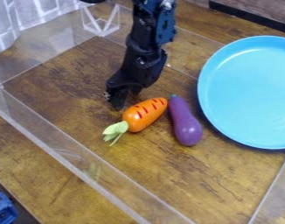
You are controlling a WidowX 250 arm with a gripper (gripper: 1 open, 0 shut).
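The black robot gripper (125,91) reaches down from the top centre, its tip low just above and left of an orange toy carrot (145,114) with green top. A purple toy eggplant (184,121) lies right of the carrot. The gripper's fingers are dark and blurred against the wood, so their opening is unclear.
A large blue plate (247,87) fills the right side. The wooden surface (52,114) is clear at left and bottom. Clear plastic edges run along the left and lower part; a small blue object (0,210) is at the bottom left corner.
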